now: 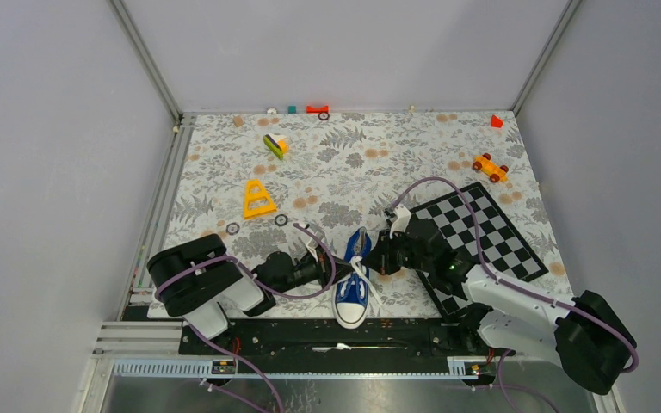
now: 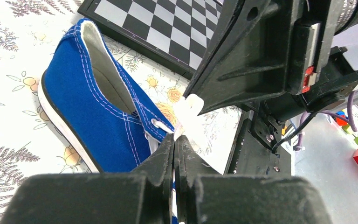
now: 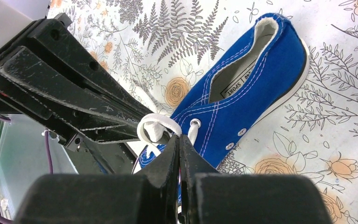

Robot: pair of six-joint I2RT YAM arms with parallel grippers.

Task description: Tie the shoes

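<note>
A blue canvas shoe (image 1: 351,297) with a white toe cap and white laces lies on the patterned cloth, toe toward the near edge. From the left, my left gripper (image 1: 349,263) reaches over its laces; from the right comes my right gripper (image 1: 367,261). A white lace (image 2: 186,114) runs between the two grippers' tips in the left wrist view, and both are shut on it. In the right wrist view the lace curves as a loop (image 3: 161,117) from the left gripper's tip to the right fingertips. Most of the lacing below is hidden behind the fingers.
The right forearm extends over a black-and-white checkered board (image 1: 482,228). A yellow frame piece (image 1: 259,200) and small black rings lie to the left. A yellow toy car (image 1: 490,168) stands at the far right. Behind the shoe the cloth is clear.
</note>
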